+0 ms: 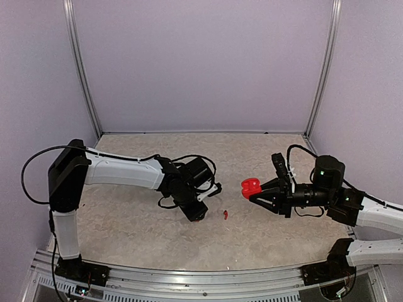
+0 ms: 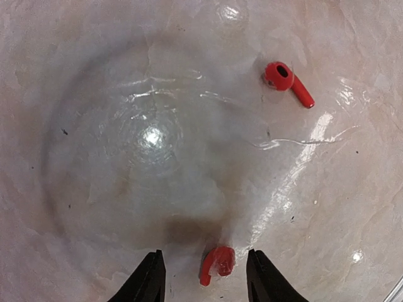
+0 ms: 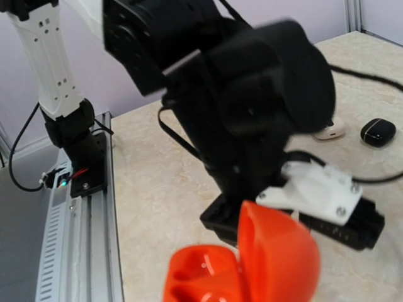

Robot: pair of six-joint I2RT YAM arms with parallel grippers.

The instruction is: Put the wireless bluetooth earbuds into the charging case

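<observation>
An open red charging case is held up off the table by my right gripper, which is shut on it. Close up in the right wrist view, the case shows its raised lid and hollow inside. One red earbud lies on the table between the parted fingers of my left gripper, touching neither. A second red earbud lies farther off in that view; from the top this earbud sits right of the left gripper. The left arm hides the nearer one from above.
A black case and a white case sit on the table in the right wrist view. The left arm fills much of that view. Bare table lies in front of both arms.
</observation>
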